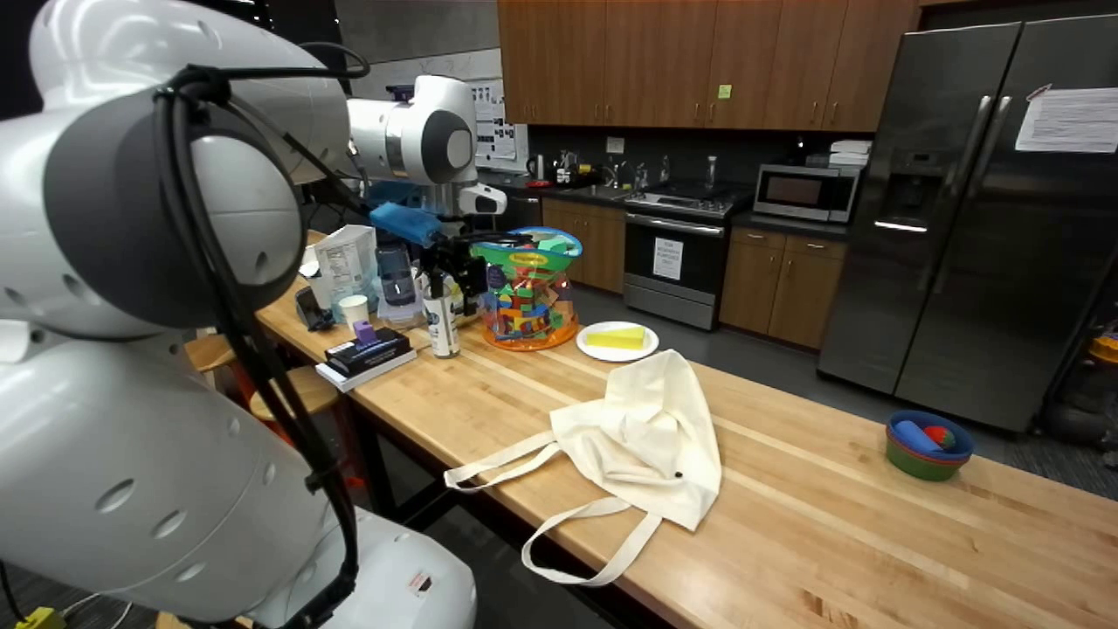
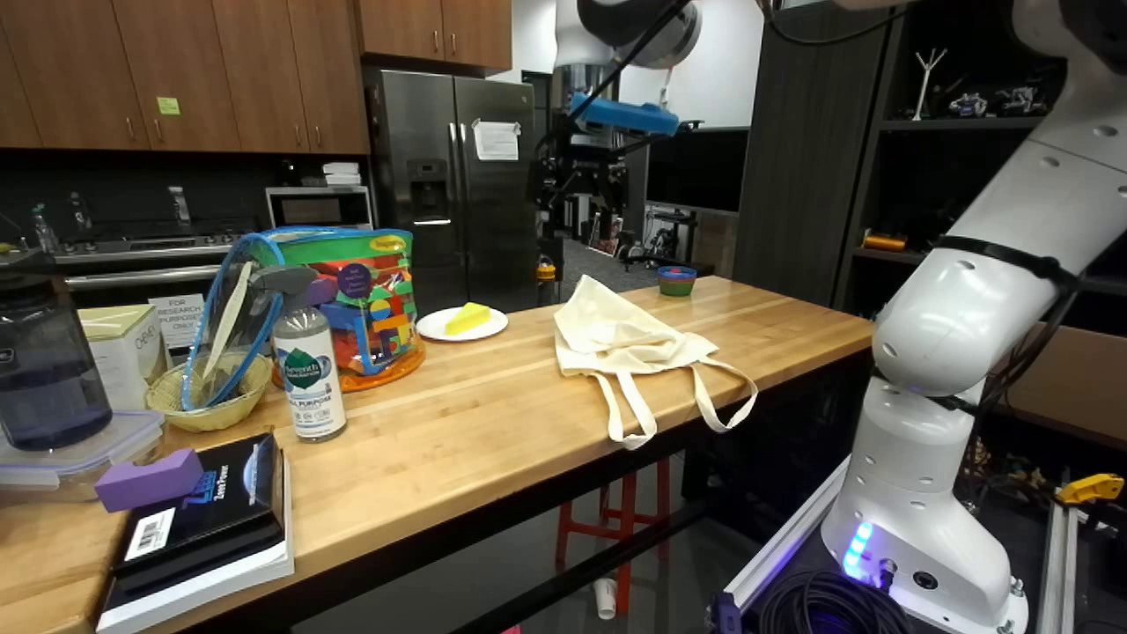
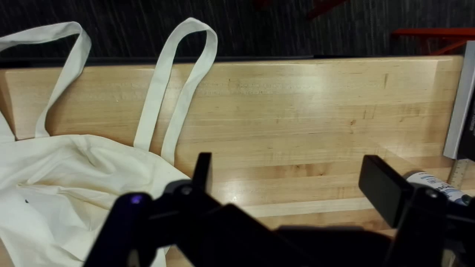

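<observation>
My gripper is open above the bare wood, its two black fingers wide apart and nothing between them. In exterior view 2 the gripper (image 2: 581, 195) hangs well over the table. A cream cloth bag (image 1: 639, 440) lies crumpled on the tabletop, its straps drooping past the near edge. The wrist view has this bag (image 3: 80, 178) at the left, partly hidden behind the left finger. On a white plate (image 1: 618, 352) rests a yellow block (image 1: 616, 337).
A clear bag of colourful blocks (image 2: 370, 306) stands beside a spray bottle (image 2: 308, 370). Black and white boxes (image 2: 201, 507) carry a purple block (image 2: 151, 481). Small stacked bowls (image 1: 926, 451) sit at the far end. Bare tabletop (image 1: 828, 503) lies between them and the cloth bag.
</observation>
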